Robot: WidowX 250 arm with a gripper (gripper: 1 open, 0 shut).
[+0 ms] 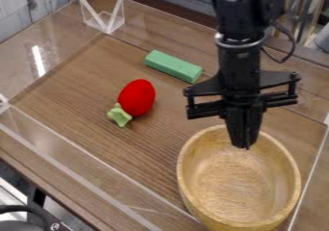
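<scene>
My black gripper (pixel 241 129) hangs over the upper rim of a large tan oval bowl (pixel 238 206) at the lower right. It is shut, with nothing visible between its fingers. To its left a red oval object (pixel 139 94) with a pale green part lies on the wooden table (pixel 90 148). A green block (pixel 174 64) lies behind, left of the arm.
A clear V-shaped plastic piece (pixel 102 14) stands at the back left. The left and middle front of the table are clear. The arm hides part of the back right.
</scene>
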